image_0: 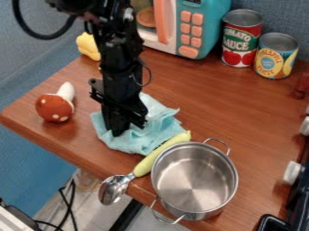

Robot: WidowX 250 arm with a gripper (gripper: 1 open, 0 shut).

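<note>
The black robot gripper (121, 122) is lowered onto a light blue cloth (154, 135) near the middle of the wooden table, and the cloth is bunched up around its fingertips. Whether the fingers are closed on the fabric is hard to tell. A spoon with a yellow handle (161, 153) lies beside the cloth, with its metal bowl (112, 188) at the lower end. A steel pot (196, 183) stands at the front right.
A red-and-white mushroom toy (54, 106) sits at the left edge. A yellow toy (87, 45), a toy microwave (182, 27), a tomato can (239, 43) and another can (276, 56) stand at the back. The right-middle tabletop (236, 108) is clear.
</note>
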